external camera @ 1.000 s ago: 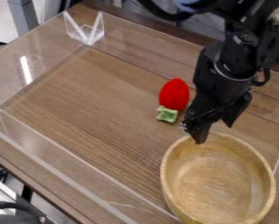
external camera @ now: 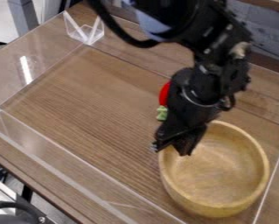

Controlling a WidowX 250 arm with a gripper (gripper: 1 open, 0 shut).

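Note:
My black gripper (external camera: 165, 140) hangs low at the left rim of a tan oval bowl (external camera: 215, 175), its tips near that rim; it looks shut, with nothing visible between its fingers. A red object (external camera: 165, 94) is mostly hidden behind the arm, and a small green object (external camera: 163, 113) sits just left of the gripper's body.
A clear plastic holder (external camera: 86, 24) stands at the back left. The wooden table (external camera: 66, 105) is open across the left and middle. Cables lie beyond its left edge.
My gripper has moved left and down toward the bowl's left rim, now covering much of the red object. The bowl appears slightly shifted up and left.

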